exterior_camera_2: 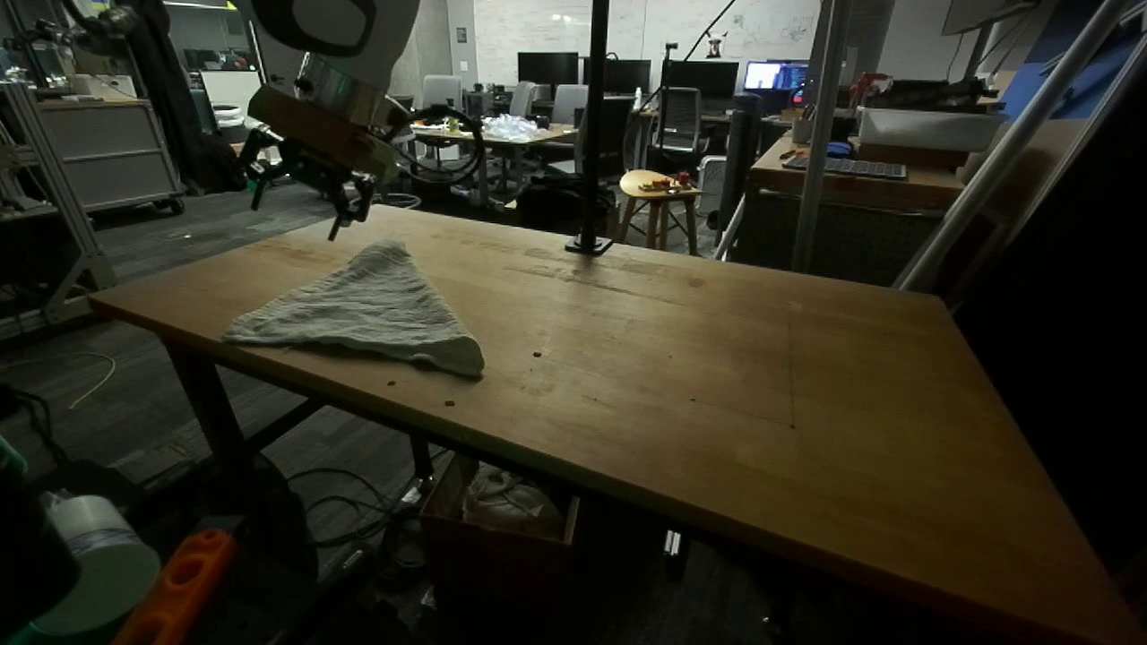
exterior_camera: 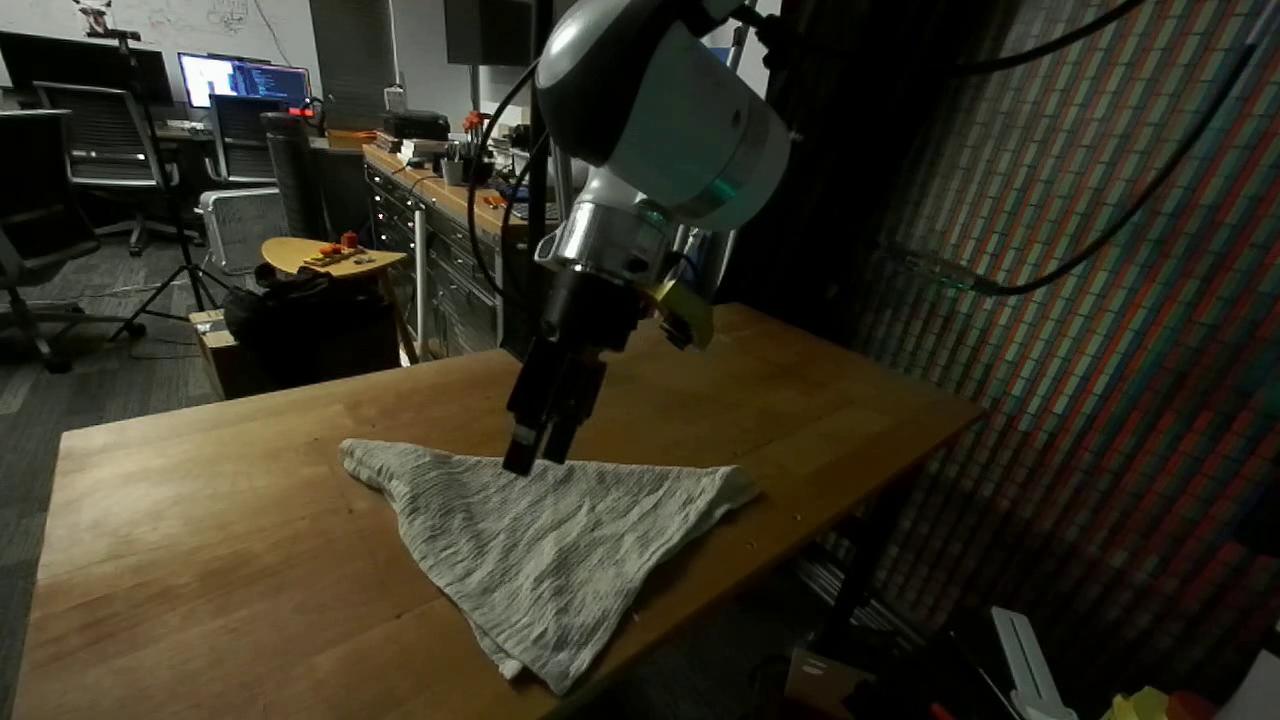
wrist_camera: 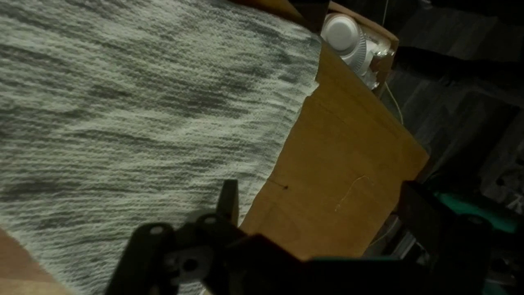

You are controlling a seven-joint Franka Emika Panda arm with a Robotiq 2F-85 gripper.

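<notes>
A pale grey-white cloth [exterior_camera: 540, 540] lies on the wooden table [exterior_camera: 216, 528], spread in a roughly triangular shape with one corner toward the front edge. In exterior view 2 the same cloth [exterior_camera_2: 360, 312] rests flat on the table's left part, its surface wrinkled. My gripper [exterior_camera: 536, 463] is tilted just above the cloth's far edge. From the other side, the gripper [exterior_camera_2: 296, 217] shows its fingers wide apart, clear of the fabric. The wrist view has the cloth [wrist_camera: 147, 108] filling the left side, one dark finger [wrist_camera: 228, 201] in front of it; nothing is held.
Bare tabletop [exterior_camera_2: 753, 430] stretches over the middle and right in exterior view 2. A black post [exterior_camera_2: 589, 242] stands at the table's back edge. Below the front edge sits an open box [exterior_camera_2: 500, 527]. A cable [exterior_camera: 480, 216] hangs along the arm.
</notes>
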